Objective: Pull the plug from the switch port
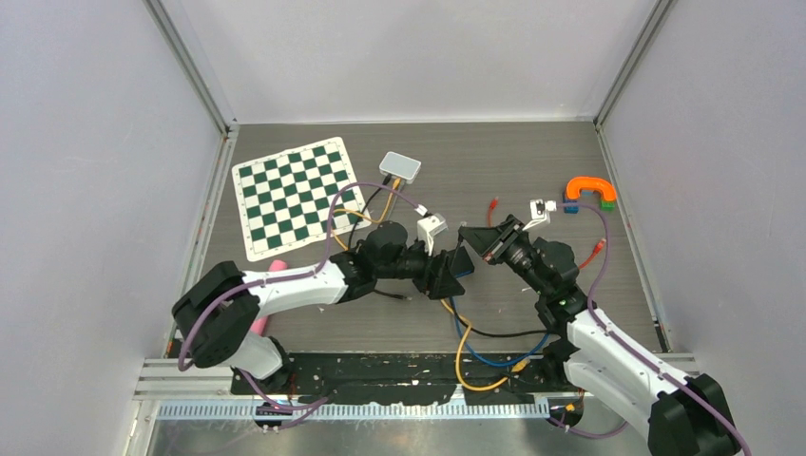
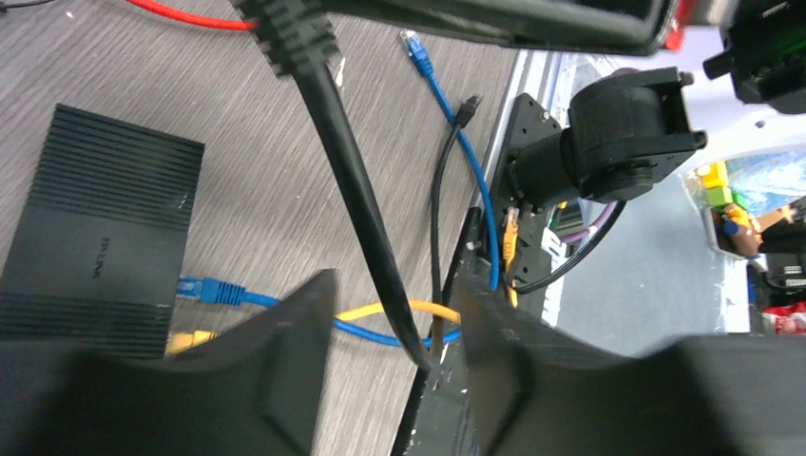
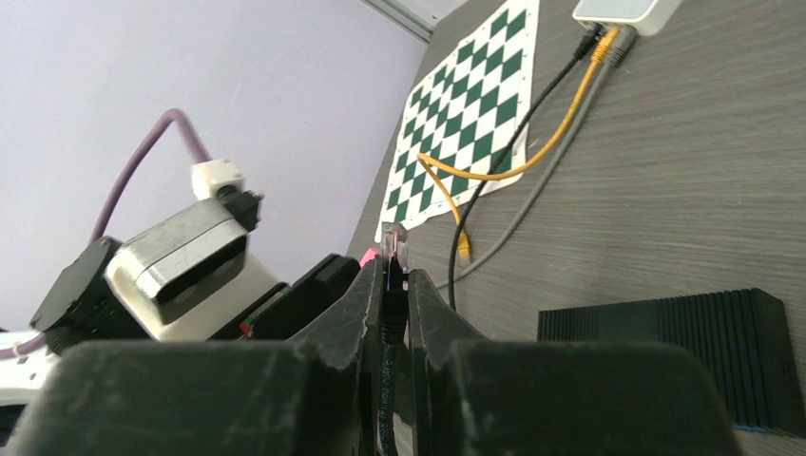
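Note:
My right gripper is shut on the plug of a black cable; its clear tip [image 3: 394, 242] points up out of the fingers. Held above the table, the plug is clear of the black switch [image 2: 119, 233]. Below it, the black cable [image 2: 356, 204] hangs down between the parted fingers of my left gripper, which is open around it. Whether those fingers touch the cable I cannot tell. In the top view the left gripper [image 1: 445, 282] covers part of the switch. A blue plug [image 2: 214, 291] and a yellow plug [image 2: 190, 339] sit at the switch's edge.
At the back stands a white box [image 1: 400, 166] with cables, beside a green checkered board [image 1: 295, 195]. Red cable ends [image 1: 492, 204] and an orange handle [image 1: 589, 184] lie to the right. Loose blue and yellow cables [image 1: 466, 347] loop over the front edge.

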